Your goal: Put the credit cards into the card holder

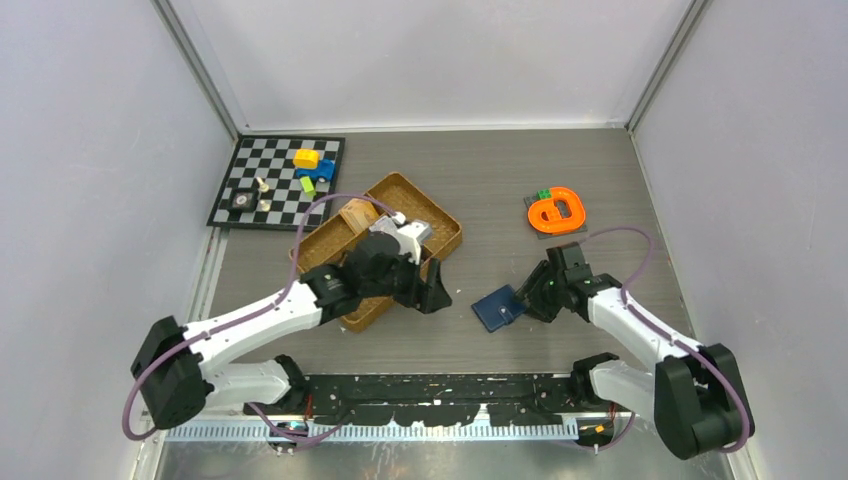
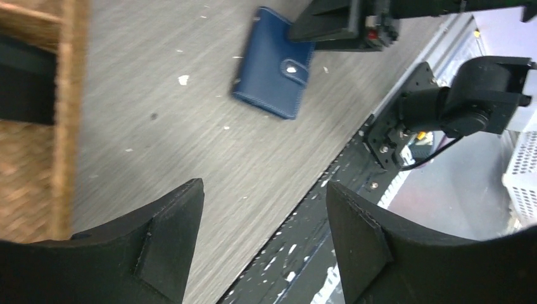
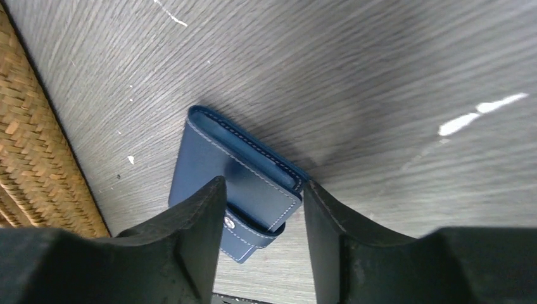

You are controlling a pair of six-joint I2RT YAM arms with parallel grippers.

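Note:
The dark blue card holder (image 1: 492, 311), a folded wallet with a snap strap, lies on the table right of the basket. My right gripper (image 1: 524, 296) is at its right side. In the right wrist view, the holder's edge (image 3: 253, 155) reaches between the parted fingers, one of them over the holder; a firm grip does not show. My left gripper (image 1: 440, 288) hangs at the basket's right edge, left of the holder. Its fingers (image 2: 174, 221) are wide apart and empty in the left wrist view. No credit card can be made out clearly.
A divided wicker basket (image 1: 443, 238) stands under the left arm, partly hidden. A chessboard (image 1: 225, 200) with toys lies at the back left. An orange pumpkin-shaped toy (image 1: 541, 218) rests at the right. Table between basket and toy is bare.

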